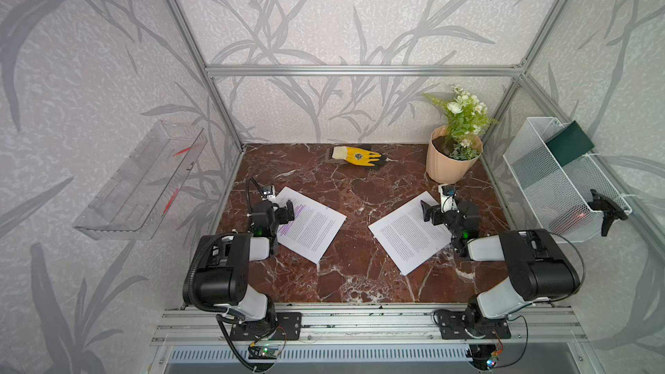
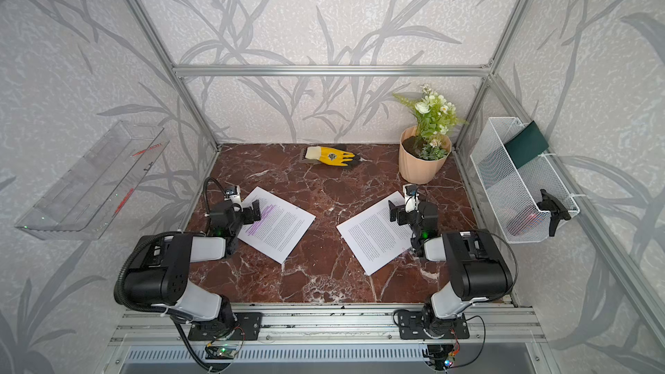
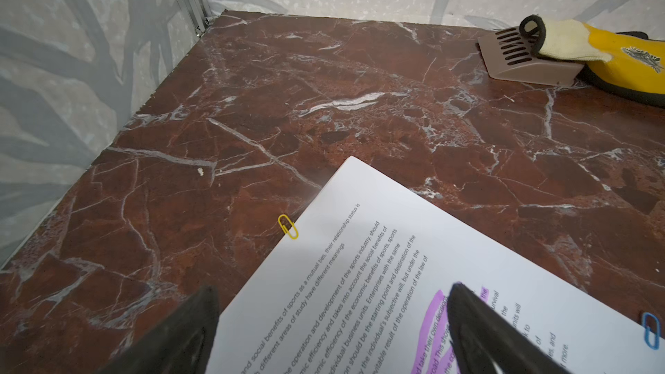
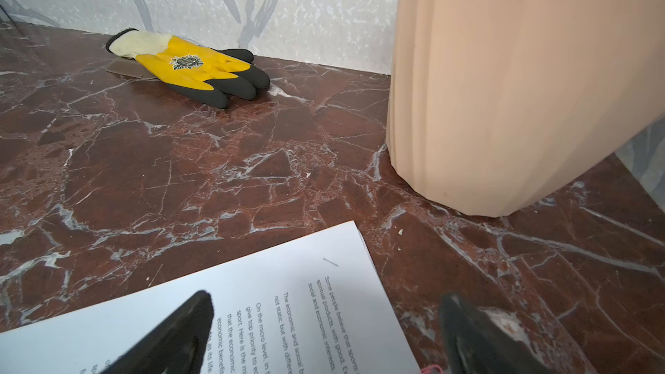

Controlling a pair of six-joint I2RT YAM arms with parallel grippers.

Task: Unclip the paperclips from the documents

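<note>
Printed sheets with purple highlighting, the left document (image 1: 315, 225), lie tilted on the marble table. A yellow paperclip (image 3: 288, 227) sits on their left edge in the left wrist view, and a blue paperclip (image 3: 649, 330) on the far right edge. My left gripper is open above this document, its fingers holding nothing. Another stack, the right document (image 1: 408, 235), lies on the right side. Part of a pinkish-red paperclip (image 4: 432, 369) shows at its edge, low in the right wrist view. Over that stack my right gripper is open and empty.
A beige flowerpot (image 1: 450, 164) stands behind the right document. At the back lies a yellow-black glove (image 1: 358, 156). On the walls hang a clear bin (image 1: 114, 230) at left and a white mesh basket (image 1: 540, 187) at right. Bare table separates the documents.
</note>
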